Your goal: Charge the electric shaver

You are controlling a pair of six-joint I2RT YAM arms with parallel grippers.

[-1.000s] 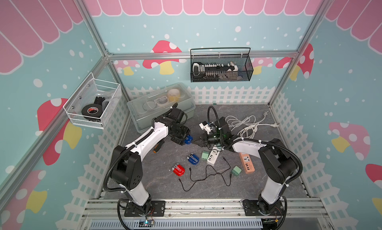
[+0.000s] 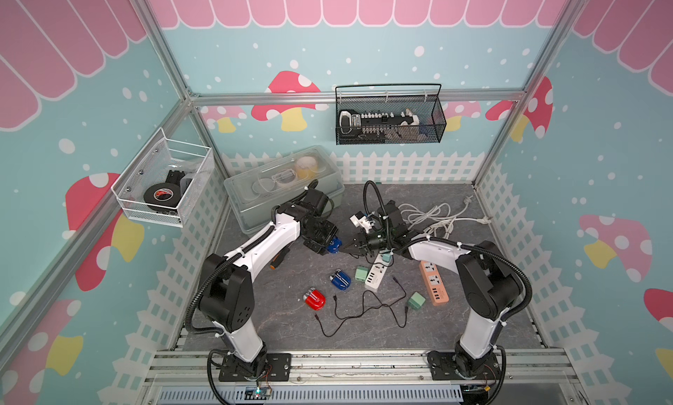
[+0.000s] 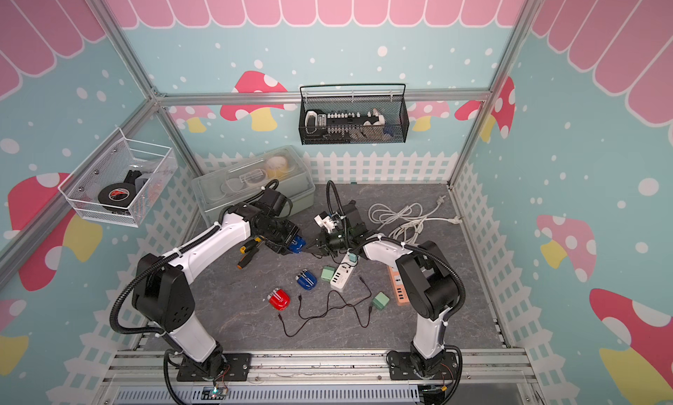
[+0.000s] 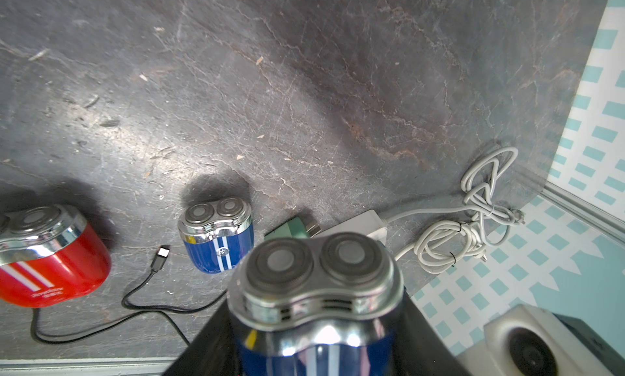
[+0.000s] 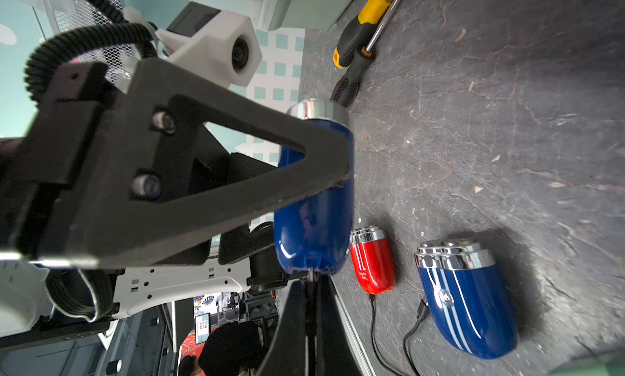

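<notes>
A blue shaver [image 4: 319,350] with a chrome two-head top is clasped by my left gripper [image 2: 326,242], held above the table. In the right wrist view, the rounded base of that shaver [image 5: 309,242] faces my right gripper, whose fingers are shut on a thin plug. The plug's narrow metal tip [image 5: 311,273] meets the base; how deep it sits cannot be told. Thin black cable loops below the right gripper, by the white power strip [image 2: 377,271]. A green adapter [image 3: 352,258] sits at the strip's far end.
On the table lie another blue shaver [image 2: 340,279], a red shaver [image 2: 314,298], loose black cables [image 2: 364,312], green adapters [image 2: 416,300] and an orange power strip [image 2: 434,284]. Screwdrivers [image 5: 364,37] lie beside a lidded bin [image 2: 280,187].
My left gripper has shifted slightly right with the blue shaver. The right gripper has risen slightly and remains close to the shaver's base. The objects on the table have stayed put.
</notes>
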